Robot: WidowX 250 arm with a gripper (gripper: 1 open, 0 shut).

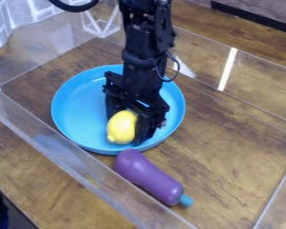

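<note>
My black gripper (133,107) reaches down from the top into a blue plate (83,107). Its end is around a yellow object (121,128) that sits low in the plate, and it looks shut on it, though the dark fingers are hard to make out. A purple object (146,174) with a teal tip lies on the wooden surface in front of the plate, at the lower right.
The wooden surface (235,134) is clear to the right of the plate. A transparent edge or wall (38,143) runs diagonally along the left side, and more clear material stands at the upper left.
</note>
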